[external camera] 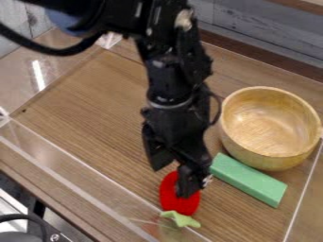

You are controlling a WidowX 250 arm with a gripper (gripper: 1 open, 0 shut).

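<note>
The black robot arm reaches down from the top to the middle of the table, its gripper (177,161) hanging just above and behind a red toy strawberry (179,197) with a pale green leafy end. The fingers are dark and partly overlap, with nothing clearly held between them. A green block (250,181) lies to the right of the gripper.
A wooden bowl (271,128) stands at the right, behind the green block. The wooden table (89,123) is clear on the left. A cable runs at the lower left corner, and raised edges border the back.
</note>
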